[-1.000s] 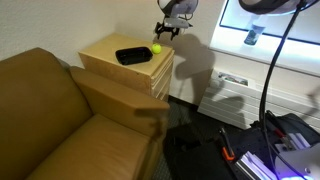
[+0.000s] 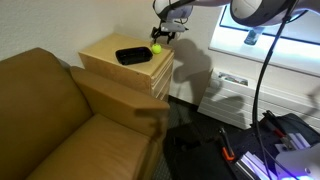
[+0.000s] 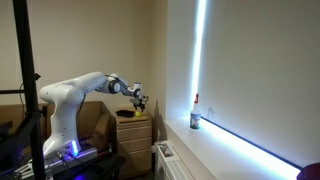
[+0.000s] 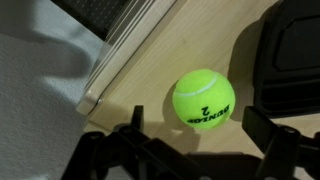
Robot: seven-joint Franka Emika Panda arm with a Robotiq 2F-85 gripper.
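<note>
A yellow-green tennis ball (image 2: 156, 48) rests on top of the wooden cabinet (image 2: 100, 48), at the right end of a black tray (image 2: 134, 56). My gripper (image 2: 163, 37) hangs just above the ball, slightly to its right in exterior view 1. In the wrist view, the ball (image 4: 204, 99) lies ahead, between the two spread fingers of the open gripper. A gap shows between each finger and the ball, and nothing is held. Part of the black tray (image 4: 290, 65) shows at the right there.
The cabinet's edge (image 4: 118, 58) runs close beside the ball. A brown sofa (image 2: 60, 125) stands in front of the cabinet, and a white radiator (image 2: 232, 98) lies to the right. A bottle (image 3: 195, 112) stands on the windowsill (image 3: 230, 150).
My gripper has moved left and down, nearer to the ball. The ball and the tray stay where they were.
</note>
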